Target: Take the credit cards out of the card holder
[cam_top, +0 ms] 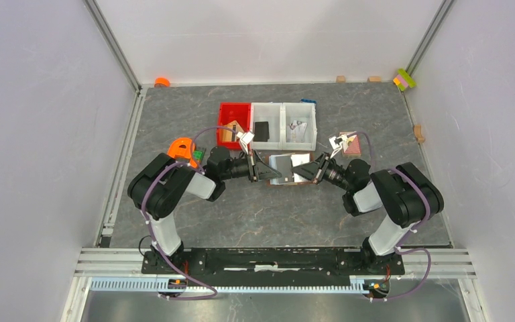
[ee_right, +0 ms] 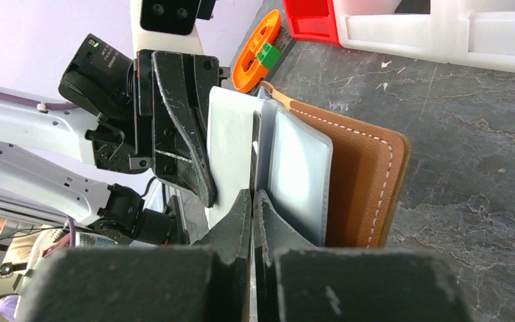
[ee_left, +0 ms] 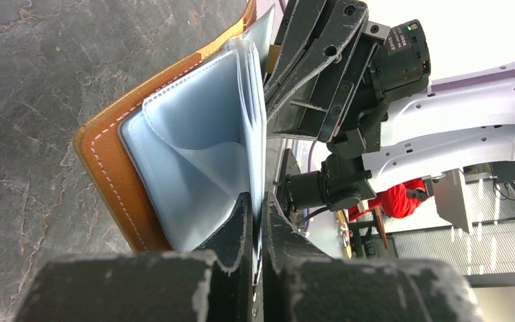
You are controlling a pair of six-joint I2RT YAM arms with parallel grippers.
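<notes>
Between my two grippers lies the open card holder, its brown stitched leather cover (ee_left: pixel 117 178) under a stack of clear sleeves (ee_left: pixel 201 111). From above, a grey panel (cam_top: pixel 282 165) shows on the left and a white panel (cam_top: pixel 301 159) on the right. My left gripper is shut on the upright sleeves. Over the white side, my right gripper is shut, its tips at a dark thin edge (ee_right: pixel 255 151) among the sleeves; nothing clearly shows between its fingers. In the right wrist view a white page (ee_right: pixel 231 131) stands up beside them.
Behind the holder stand a red bin (cam_top: pixel 248 106) and a white two-part bin (cam_top: pixel 283 144) with a dark item and papers inside. An orange ring-shaped object (cam_top: pixel 180 147) lies left, a pinkish card-like item (cam_top: pixel 350 149) right. The front of the table is clear.
</notes>
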